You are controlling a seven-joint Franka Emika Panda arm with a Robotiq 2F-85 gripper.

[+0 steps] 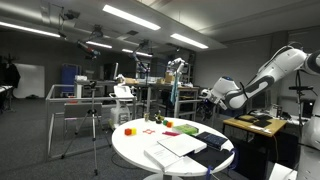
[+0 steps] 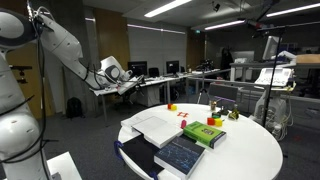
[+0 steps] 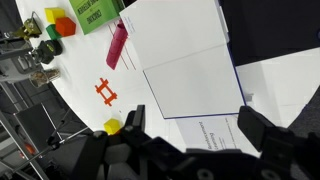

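Observation:
My gripper hovers above the white round table (image 2: 262,150), its two dark fingers standing wide apart with nothing between them. In the second exterior view the gripper (image 2: 136,83) is at the table's left side, well clear of the surface. An opened white book or flat box (image 3: 190,82) lies below the fingers, its lower edge dark blue. Beside it are a pinkish-red object (image 3: 117,46) and a green book or box (image 3: 94,12). A red-orange grid-shaped piece (image 3: 105,92) lies on bare table, near a yellow block (image 3: 112,126).
A dark flat box (image 2: 180,155) lies at the table's near side. Several coloured blocks (image 2: 216,121) stand past the green book (image 2: 203,135). A tripod (image 1: 95,125) stands beside the table. The table's right part is clear.

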